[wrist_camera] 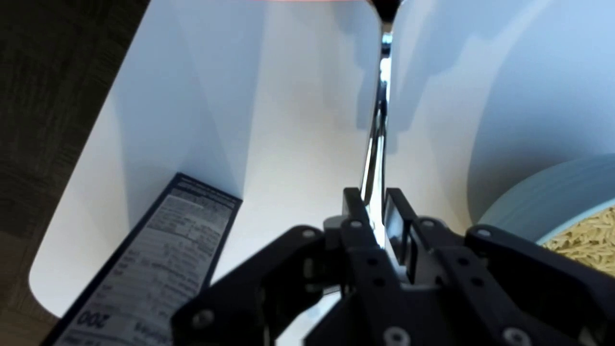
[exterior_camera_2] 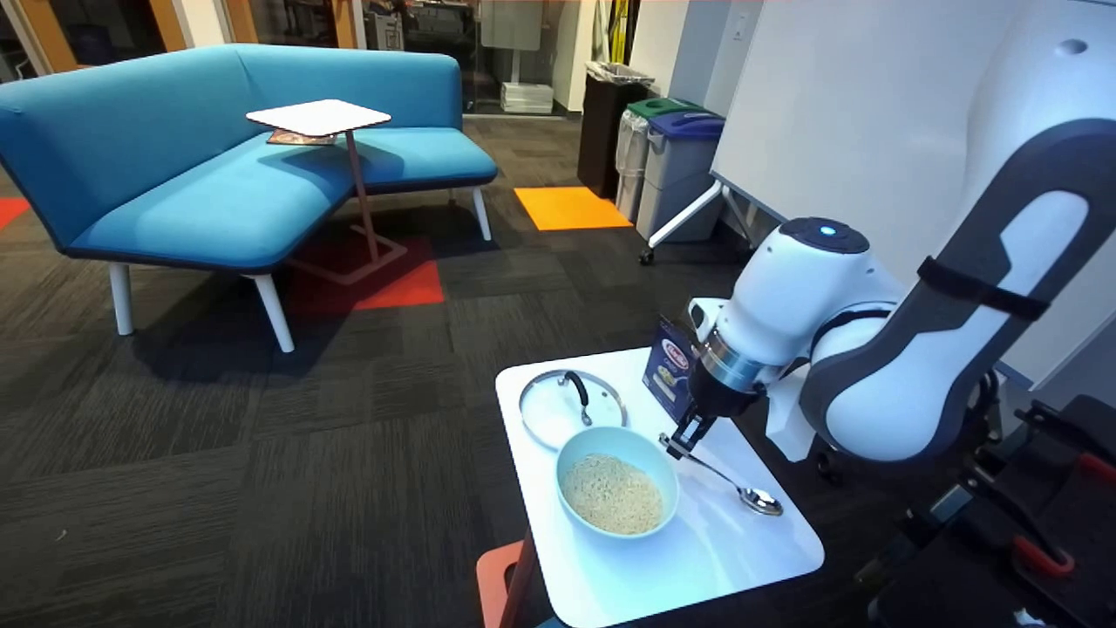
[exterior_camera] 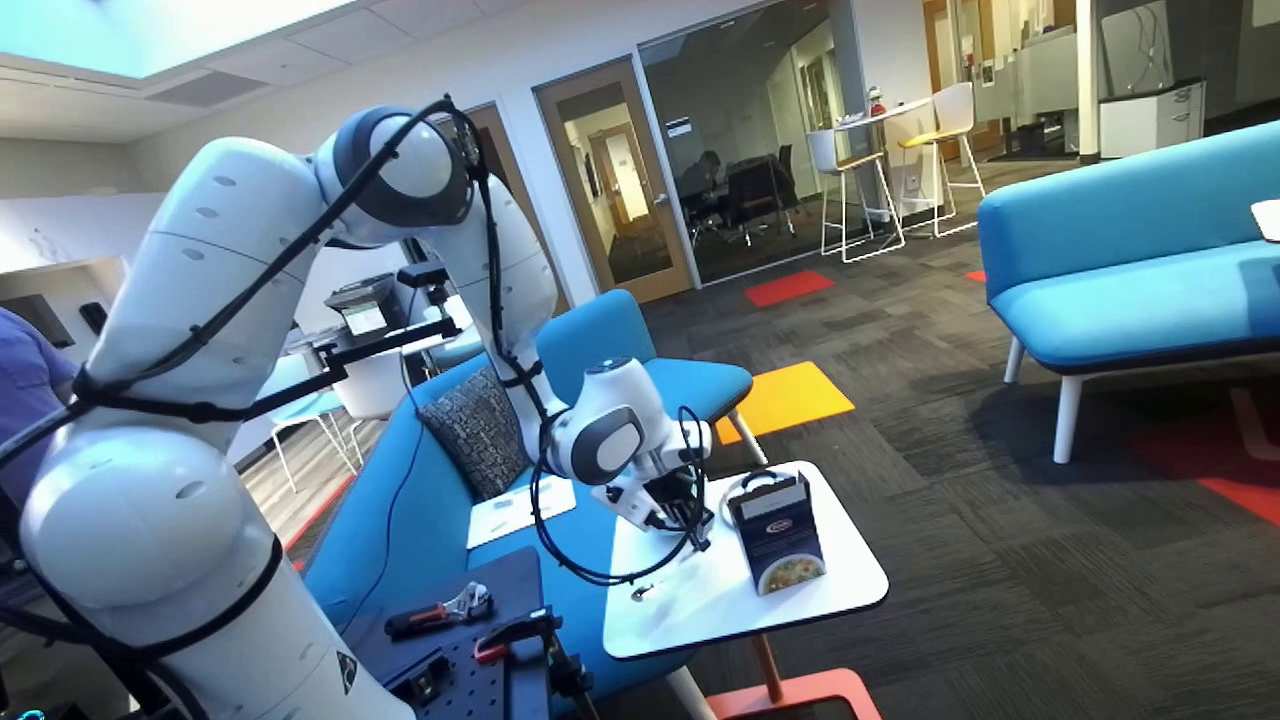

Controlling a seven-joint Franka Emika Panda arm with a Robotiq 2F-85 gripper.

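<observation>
A metal spoon [wrist_camera: 377, 121] runs out from between the fingers of my gripper, which is shut on its handle. In exterior view 2 the spoon's bowl end [exterior_camera_2: 760, 501] points toward the near right of the white table [exterior_camera_2: 722, 555], and my gripper [exterior_camera_2: 677, 448] is low over the tabletop. Whether the spoon touches the table is hard to tell. Beside the gripper stands a light blue bowl [exterior_camera_2: 566, 460] holding pale grains [exterior_camera_2: 612, 494]. In exterior view 1 the arm largely hides that bowl.
A dark blue box [exterior_camera: 780, 534] stands upright on the table, close to the gripper in exterior view 2. Behind the bowl lies a glass lid [exterior_camera_2: 544, 408] with a black handle. A blue sofa [exterior_camera: 408, 528] borders the table. The tabletop's near right part is clear.
</observation>
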